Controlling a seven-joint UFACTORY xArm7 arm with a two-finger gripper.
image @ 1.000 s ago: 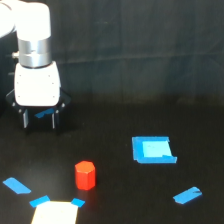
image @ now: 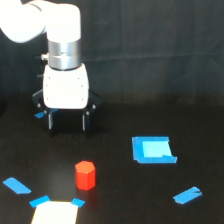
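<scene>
A red block (image: 85, 175) stands on the black table at the lower middle left. My gripper (image: 69, 121) hangs above and behind it, pointing down, its two thin dark fingers spread wide. Nothing shows between them, and the block is well apart from it. To the right lies a pale square with a blue tape border (image: 137, 150). Another pale square (image: 54, 214) with blue tape at its corners is cut off by the bottom edge.
Loose strips of blue tape lie on the table, one at the left (image: 16, 186) and one at the lower right (image: 187, 195). A dark curtain (image: 150, 50) closes off the back. Bare table separates the block from the taped square.
My arm has swung to the right, bringing the gripper closer to above the red block. The block and the squares have stayed put.
</scene>
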